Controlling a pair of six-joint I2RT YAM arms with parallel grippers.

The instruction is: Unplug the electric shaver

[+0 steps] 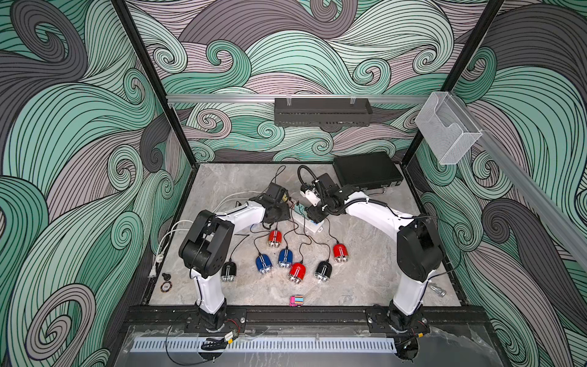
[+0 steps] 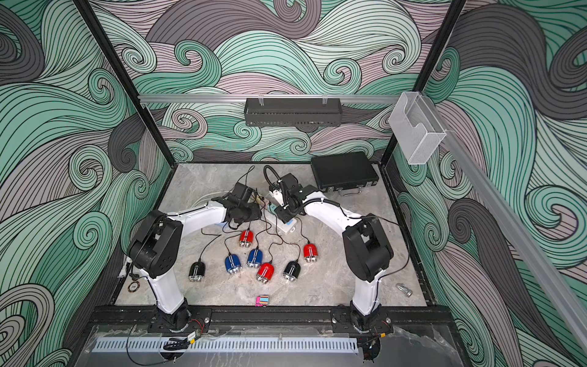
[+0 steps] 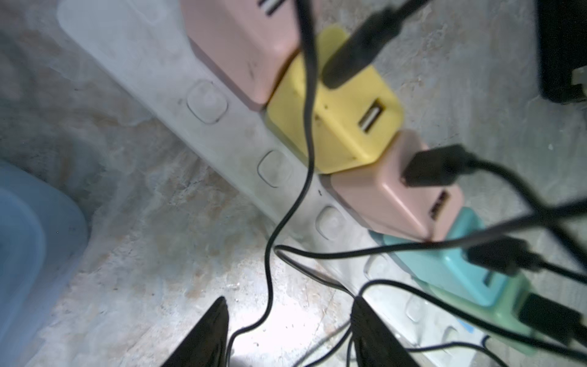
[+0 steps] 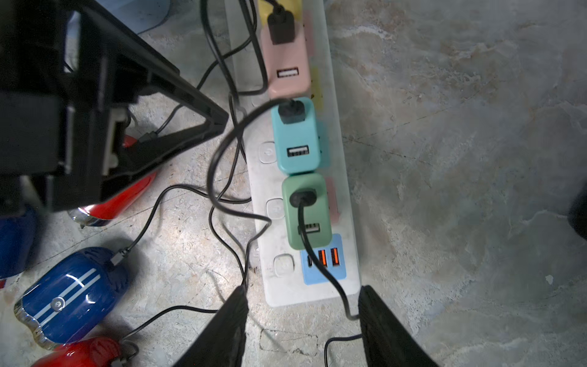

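A white power strip (image 4: 287,287) carries a row of chargers: yellow (image 3: 336,116), pink (image 4: 286,58), turquoise (image 4: 296,143) and green (image 4: 305,214), with black cable plugs seated in them. My left gripper is apart-jawed beside the strip; thin black cables run across and below the gap, and none looks gripped. Over the strip's near end, my right gripper stands open; the green charger's cable crosses the gap near its right finger. Several shavers lie in front, among them a blue one (image 4: 73,293), a red one (image 1: 340,252) and a black one (image 1: 228,271).
Loose cables tangle between the shavers and the strip. A light blue container (image 3: 36,244) sits close to my left gripper. At the back right lies a black case (image 1: 368,170), and a small pink toy (image 1: 296,300) is near the front edge. Both arms work close together.
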